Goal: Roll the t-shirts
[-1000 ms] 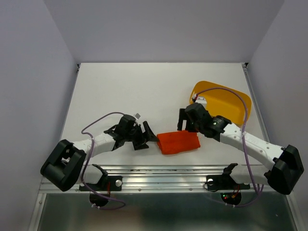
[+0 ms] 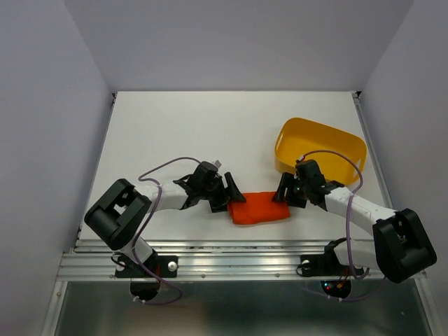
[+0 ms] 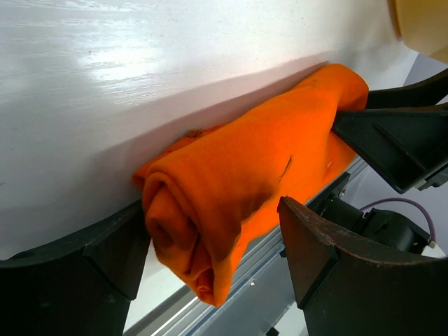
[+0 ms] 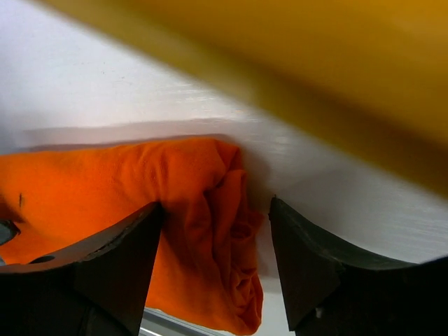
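Note:
A folded orange t-shirt [image 2: 257, 208] lies as a compact bundle near the table's front edge. At its left end, my left gripper [image 2: 236, 198] stands part open, its fingers on either side of the curled layers [image 3: 183, 227]. The left finger [image 3: 115, 245] looks close against the cloth; contact is hard to tell. Around the other end, my right gripper [image 2: 283, 195] is also part open, and its fingers straddle the cloth's gathered edge [image 4: 227, 241]. A gap shows between that edge and the right finger. The shirt's underside is hidden.
A yellow bin [image 2: 297, 126] stands at the table's right, just behind my right gripper and close to it. The white table [image 2: 175, 126] is bare at the back and left. A metal rail [image 2: 224, 250] runs along the front edge.
The left gripper has moved right onto the shirt's left end. My right gripper has swung right and come down at the right end, its fingers drawing nearer together. The shirt has barely shifted.

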